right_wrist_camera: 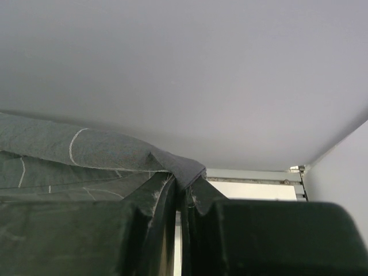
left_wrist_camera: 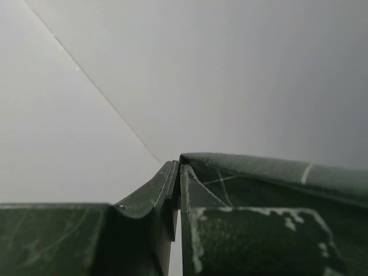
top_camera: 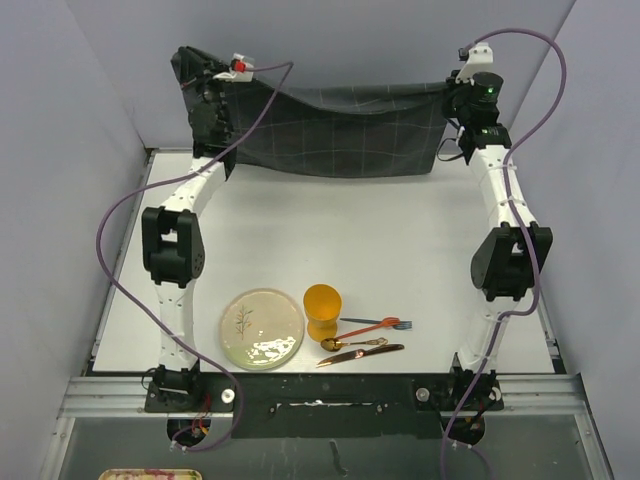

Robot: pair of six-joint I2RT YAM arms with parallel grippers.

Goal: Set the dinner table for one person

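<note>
A dark grey cloth with thin pale lines (top_camera: 330,125) is stretched between my two raised grippers at the far side of the table. My left gripper has its fingers together on one upper corner of this cloth (left_wrist_camera: 259,164). At the other corner, my right gripper is shut on the bunched cloth (right_wrist_camera: 109,150). A plate with a leaf pattern (top_camera: 262,330) lies at the near edge, beside a yellow cup (top_camera: 322,305). Right of the cup are a fork (top_camera: 402,325), a red utensil (top_camera: 388,322), a golden spoon (top_camera: 332,345) and a knife (top_camera: 362,354).
Bare white tabletop (top_camera: 340,230) spans the middle between the arms. Grey walls (top_camera: 50,200) stand at the back and both sides. A basket edge (top_camera: 150,474) shows at the bottom left. Purple cables (top_camera: 103,225) loop beside both arms.
</note>
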